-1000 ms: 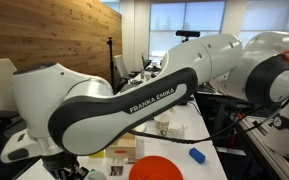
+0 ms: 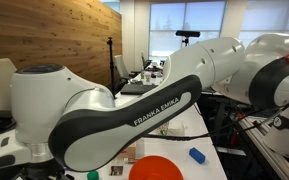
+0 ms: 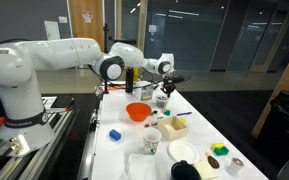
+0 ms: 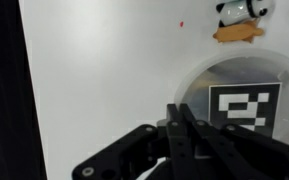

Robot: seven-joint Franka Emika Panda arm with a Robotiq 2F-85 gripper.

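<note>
In the wrist view, my gripper is shut at the near left edge of a round translucent container (image 4: 196, 78), whose rim passes between or just under the fingertips. A black-and-white square marker (image 4: 246, 106) shows through the container. At the far end of the table in exterior view 2, my gripper (image 3: 164, 88) is small, with the whitish container (image 3: 161, 101) below it. Exterior view 1 has the arm hiding the fingers. Whether the container is clear of the table cannot be told.
A panda figure (image 4: 236, 12) and an orange-brown piece (image 4: 239, 32) lie beside the container. An orange bowl (image 3: 139, 111), a blue block (image 3: 115, 135), a white mug (image 3: 150, 145) and a plate (image 3: 184, 151) stand nearer. The table's left part is bare in the wrist view.
In exterior view 1 the arm has moved left and lower in the picture. A whitish container edge seen below the arm earlier no longer shows; a green object shows near there now.
</note>
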